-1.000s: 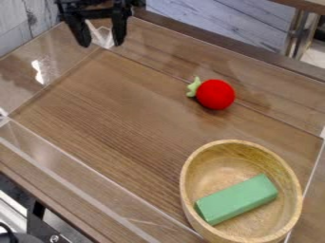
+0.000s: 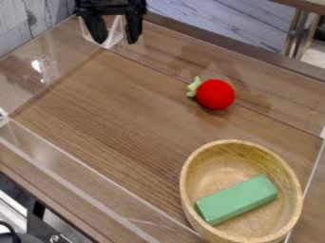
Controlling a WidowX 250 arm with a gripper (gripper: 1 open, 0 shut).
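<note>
The black gripper (image 2: 109, 28) is at the top left of the camera view, above the far end of the wooden table, partly cut off by the frame's top. Whether it is open or shut, or holds anything, is unclear. A red tomato-like object (image 2: 216, 95) with a green top lies right of the table's middle. A cream round bowl (image 2: 200, 177) at the lower right holds a green block (image 2: 237, 198).
The middle and left of the table (image 2: 95, 123) are bare. A wooden ledge or wall runs along the upper right. A dark cable or part shows at the bottom left corner.
The gripper has moved to the right in the view, along the top edge. The red object, bowl and green block have not moved.
</note>
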